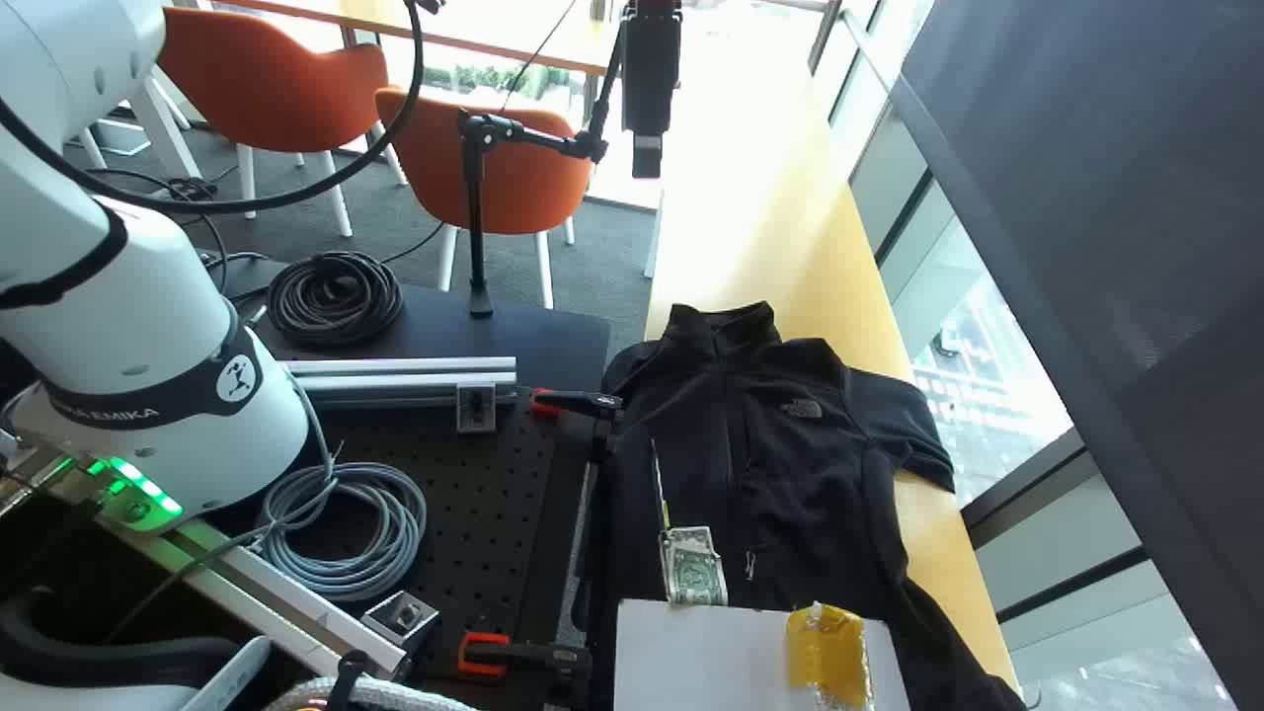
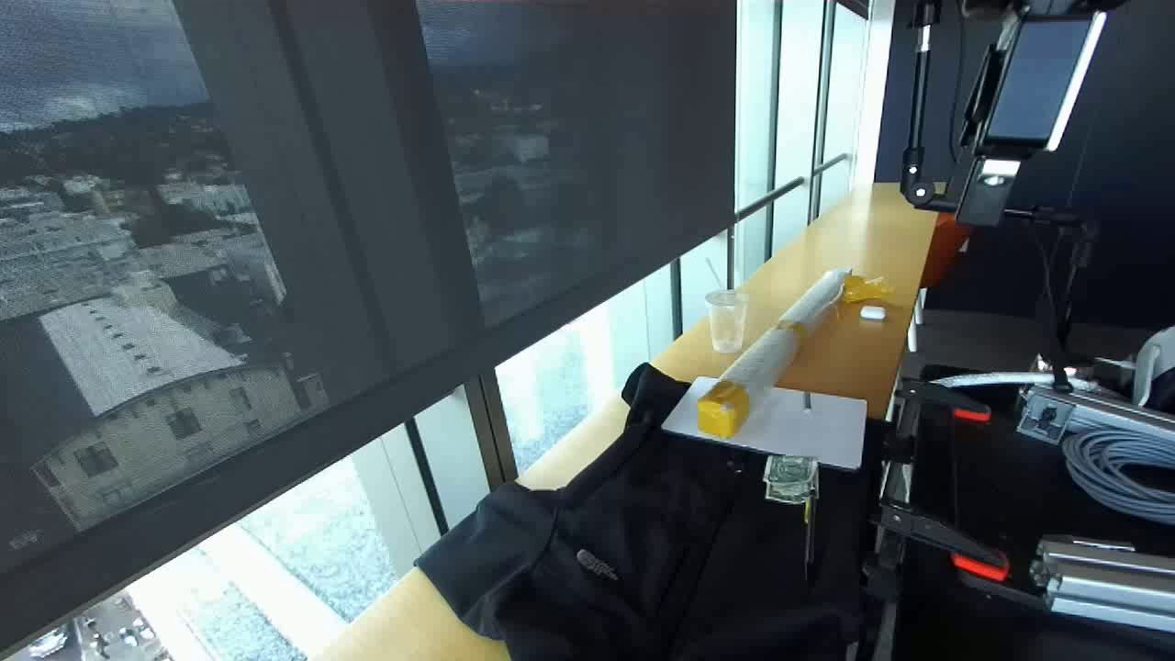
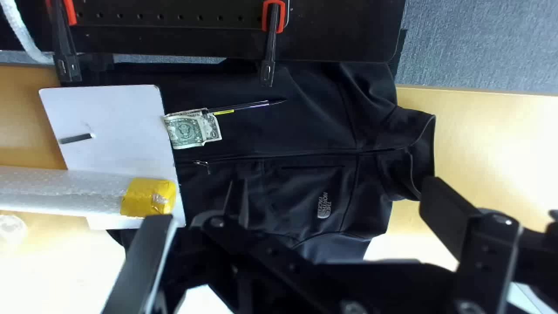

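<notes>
Wide apart, the two fingers of my open gripper frame the lower part of the wrist view, with nothing held between them. Beneath it a black jacket (image 3: 308,125) lies spread over the wooden table. A dollar bill (image 3: 189,131) rests on the jacket against the edge of a white board (image 3: 115,123). Partly under the bill is a dark pen (image 3: 248,106), a yellow strip beside it. Across the board lies a whitish wrapped roll (image 2: 771,358), its end covered in yellow tape (image 1: 829,656). My gripper shows in both exterior views.
Clamps (image 1: 577,404) with red pads grip the edge of the black perforated base (image 1: 474,521) beside the jacket. A clear cup (image 2: 726,320) and a small white case (image 2: 872,313) stand farther along the table. Bare wood (image 3: 481,136) lies beyond the collar.
</notes>
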